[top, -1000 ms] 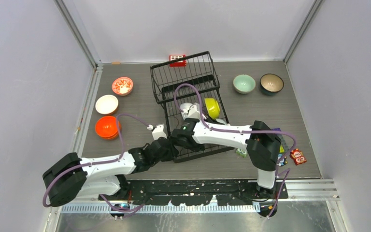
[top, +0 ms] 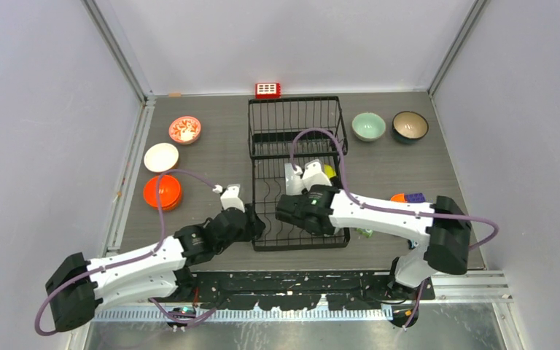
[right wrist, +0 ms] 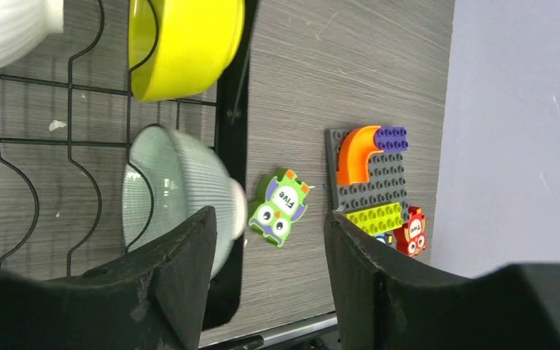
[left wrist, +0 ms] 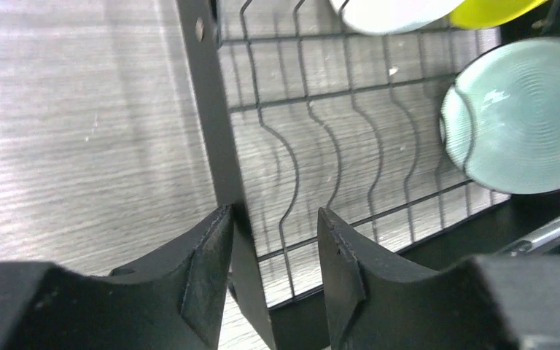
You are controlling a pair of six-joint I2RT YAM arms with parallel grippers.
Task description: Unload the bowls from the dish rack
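The black wire dish rack [top: 297, 248] holds a yellow bowl [right wrist: 186, 47], a white bowl [right wrist: 14, 33] and a pale green bowl [right wrist: 179, 182] tipped on its side at the near right. In the left wrist view, my left gripper is open, its fingers on either side of the rack's left rail with a gap to the inner finger. My right gripper is open too, over the rack's right rim; nothing is between its fingers. Its left finger [right wrist: 197, 255] overlaps the green bowl in view; contact cannot be judged.
On the left of the table stand a patterned bowl [top: 184, 130], a white bowl [top: 161, 157] and orange bowls [top: 162, 191]. A green bowl [top: 368, 127] and a dark-rimmed bowl [top: 410, 126] stand back right. An owl toy [right wrist: 280, 207] and a brick plate [right wrist: 368, 179] lie right of the rack.
The rack was skewed a second ago and now stands square. My right arm has moved right, its gripper slightly too. My left gripper has shifted slightly left, beside the rack's edge.
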